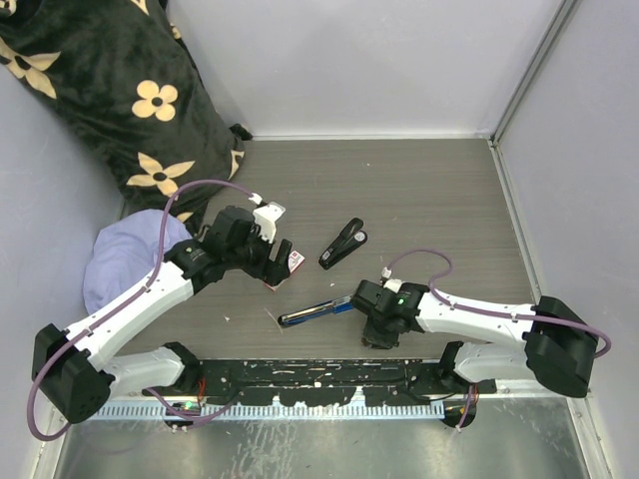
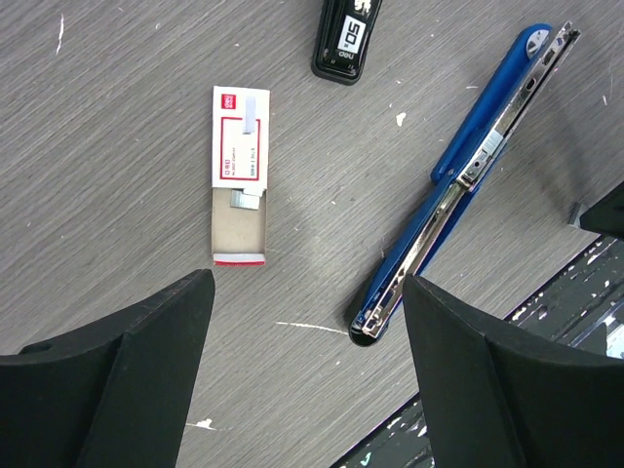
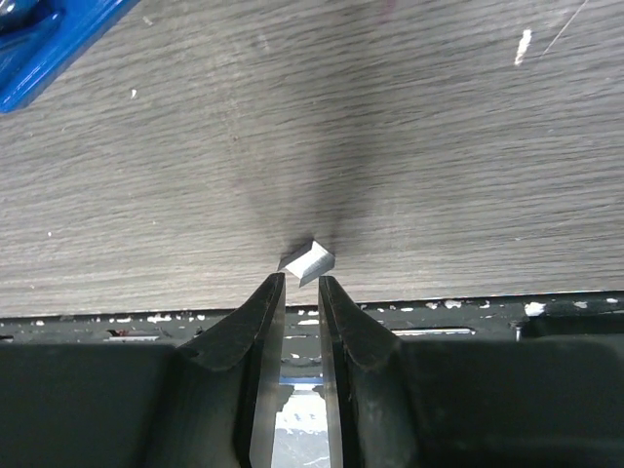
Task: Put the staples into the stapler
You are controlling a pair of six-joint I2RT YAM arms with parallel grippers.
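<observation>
The blue stapler lies opened out on the table, its long metal channel facing up. A small silver staple strip rests on the table near the front edge, just beyond the tips of my right gripper. That gripper is partly open, a narrow gap between its fingers; whether they touch the strip is unclear. My left gripper stands wide open and empty above the table, left of the stapler. A white and red staple box lies with its tray slid partly out, a little silver showing inside.
Behind the blue stapler lies a black stapler. A lavender cloth and a dark flowered cushion fill the left side. The back and right of the table are bare.
</observation>
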